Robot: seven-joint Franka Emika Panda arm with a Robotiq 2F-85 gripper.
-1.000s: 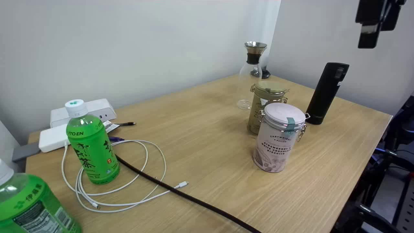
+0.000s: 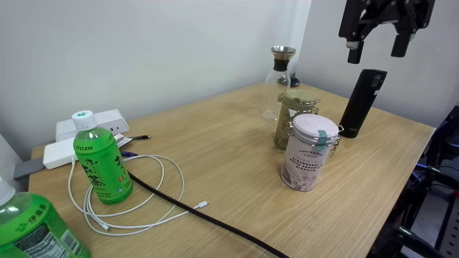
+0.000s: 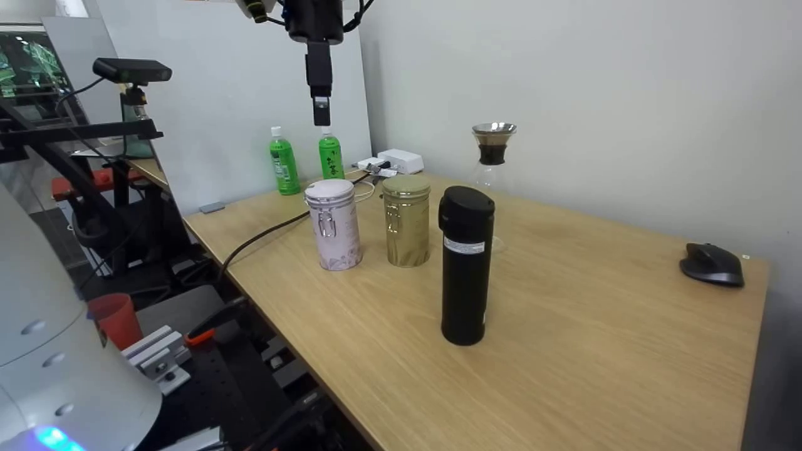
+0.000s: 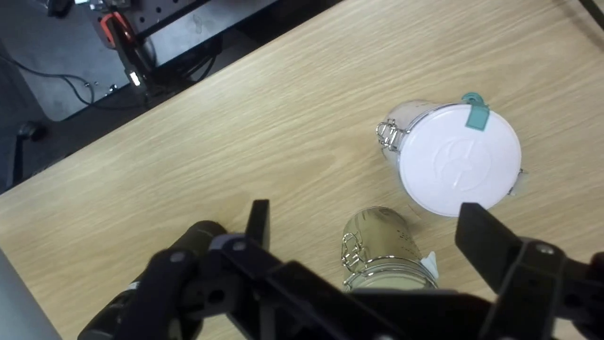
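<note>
High above the table my gripper (image 2: 377, 56) hangs open, its two black fingers wide apart with nothing between them. Beneath it, in the wrist view, stand a pink tin with a white lid (image 4: 461, 161) and an olive-gold tin (image 4: 379, 235), whose lid is partly hidden by the gripper. Both tins are upright and close together, the pink one nearer the front edge (image 3: 333, 225). A black flask (image 3: 464, 263) stands upright to their right in exterior view 2; my gripper covers part of it in the wrist view.
A glass carafe (image 2: 275, 90) stands behind the gold tin. Green tea bottles (image 2: 101, 161), a white coiled cable (image 2: 176, 172) and a black cable (image 2: 223, 225) occupy the far end. A mouse (image 3: 712, 264) lies at the opposite end. The table's middle is taken up by the tins, flask and carafe.
In exterior view 1 my gripper has moved left and turned, so that both fingers now show apart. The tins, flask and bottles have stayed where they were.
</note>
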